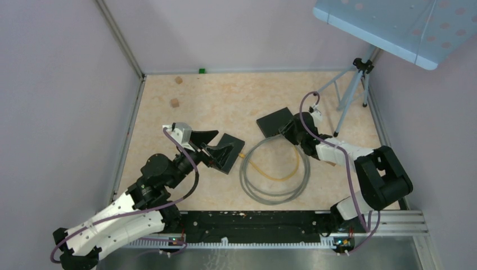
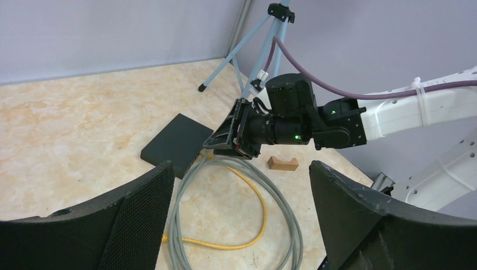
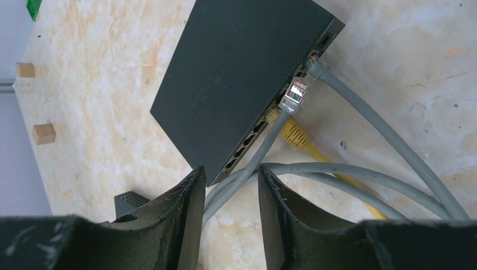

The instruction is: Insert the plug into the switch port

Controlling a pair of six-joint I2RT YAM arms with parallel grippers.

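Observation:
A black switch (image 3: 236, 79) lies at the back centre, with a grey cable plug (image 3: 315, 68) and a yellow plug (image 3: 289, 129) in its port side. A loose clear plug (image 3: 293, 95) on a grey cable lies in front of that side. My right gripper is over the switch's front edge, fingers apart around the view of that grey cable; whether it touches it is unclear. My left gripper stands open above the second black box (image 1: 228, 167) at centre left, nothing between its fingers.
Coiled grey and yellow cables (image 1: 253, 191) fill the centre front. Small wooden blocks (image 1: 175, 103) lie at back left. A tripod (image 1: 351, 90) stands at back right. The back left of the table is clear but for a few small blocks.

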